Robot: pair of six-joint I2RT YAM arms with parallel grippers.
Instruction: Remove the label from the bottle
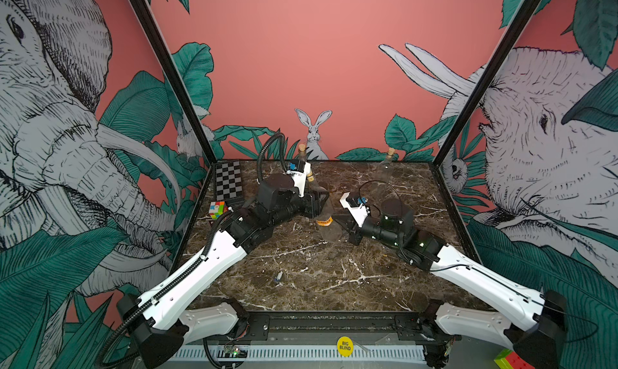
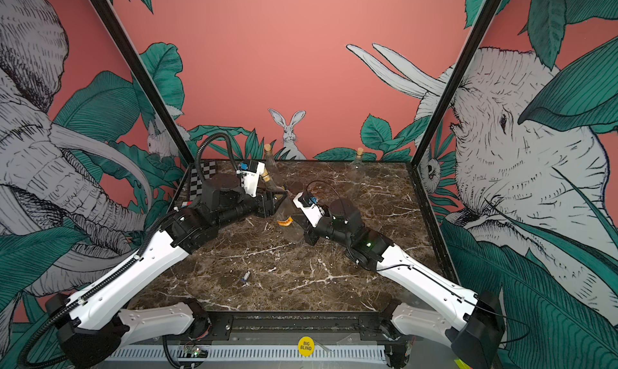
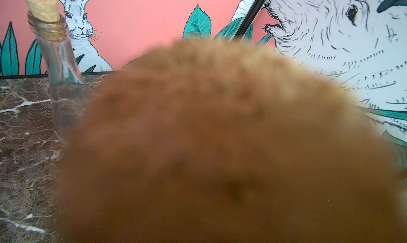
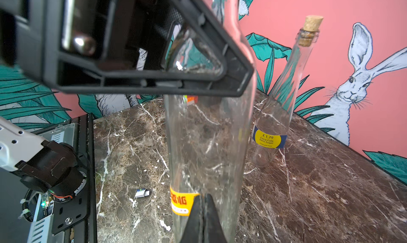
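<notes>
A clear bottle with a yellow-and-red label is held at table centre by my left gripper, shut around its upper part; its cork fills the left wrist view as a blur. In the top left view the label shows as an orange band low on the bottle. My right gripper is shut at the label's lower right part, its fingertips together with nothing visible between them.
Corked bottles stand at the back centre and back right. A checkerboard and puzzle cube lie at the left. A small grey object lies on the front marble surface, which is otherwise clear.
</notes>
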